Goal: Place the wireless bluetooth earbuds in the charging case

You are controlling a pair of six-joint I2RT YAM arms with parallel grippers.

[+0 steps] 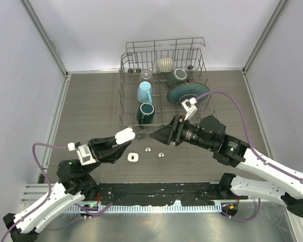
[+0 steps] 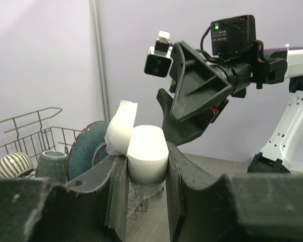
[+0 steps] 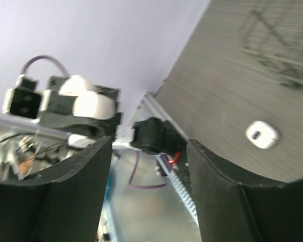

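A white charging case (image 1: pixel 124 135) is held up above the table, my left gripper shut on its lower part. In the left wrist view its lid (image 2: pixel 122 123) stands apart from the rounded body (image 2: pixel 147 151), so the case looks open; its inside is hidden. My right gripper hangs a little to the right of the case, fingers part open, nothing between its fingers. On the table lie two small white earbuds, well below both grippers.
Another small white case (image 1: pixel 133 157) lies flat on the table near the earbuds. A wire dish rack (image 1: pixel 122 108) with mugs and a green plate (image 1: pixel 174 96) fills the back middle. Table space to the left and right of the rack is clear.
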